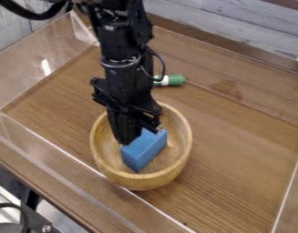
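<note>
A black robot arm reaches down from the top of the camera view, its gripper (124,133) low over the left half of a round wooden bowl (162,178). A blue block (144,149) lies in the bowl, just right of and below the gripper's tip. The gripper looks shut, with no object visible between its fingers; the tip is partly dark and hard to make out.
A green and white cylinder (167,80) lies behind the arm on the wooden table (231,132). The right side of the table is clear. A clear plastic edge runs along the left, with cables at the lower left.
</note>
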